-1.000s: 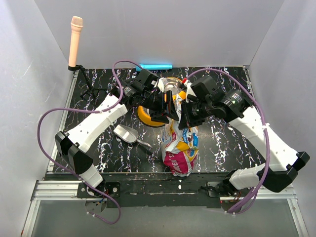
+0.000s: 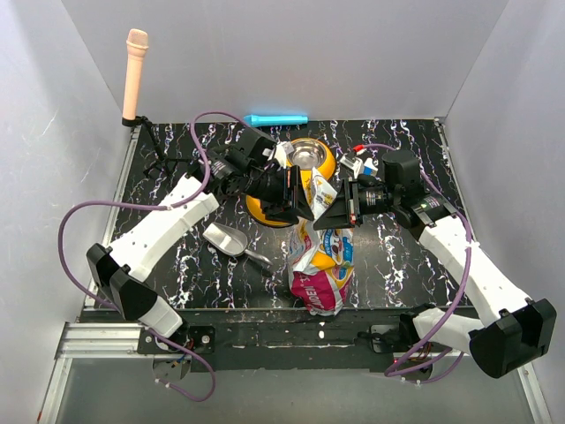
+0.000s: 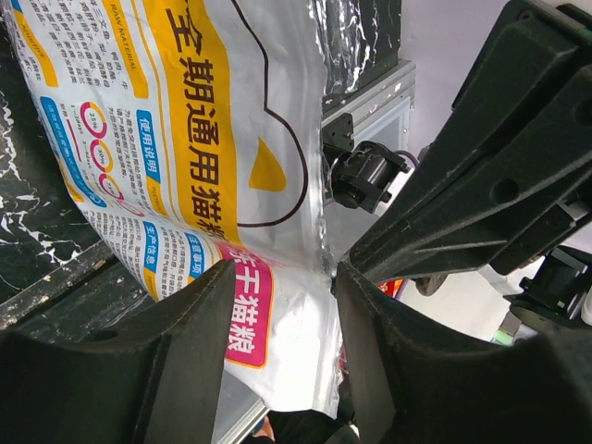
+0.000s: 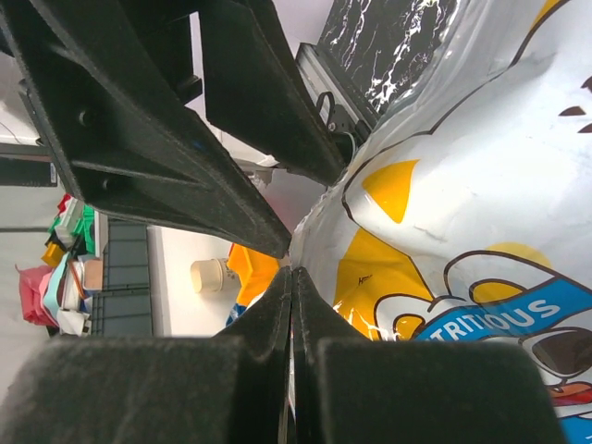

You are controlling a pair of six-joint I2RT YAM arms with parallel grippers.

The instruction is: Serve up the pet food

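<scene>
The pet food bag (image 2: 323,278) stands upright at the front middle, its white top drawn up between both grippers. My left gripper is part open, fingers either side of the bag's creased side; the white film (image 3: 314,324) runs between them. My right gripper is closed at the bag's edge, and thin film appears pinched at its fingertips. Behind the arms is a yellow feeder with a metal bowl (image 2: 306,153); its nearer part (image 2: 258,212) is mostly covered by my left gripper. A metal scoop (image 2: 227,239) lies left of the bag. The bag's mouth is hidden.
At the back edge lies a blue stick-like object (image 2: 275,120). Small items, one with a red cap (image 2: 358,148), stand behind the right gripper. The dark marbled table (image 2: 397,265) is bare to the right of the bag.
My right arm has swung right and its gripper has turned, and the bag's white top flap now spreads wider to the right. My left arm has shifted only slightly.
</scene>
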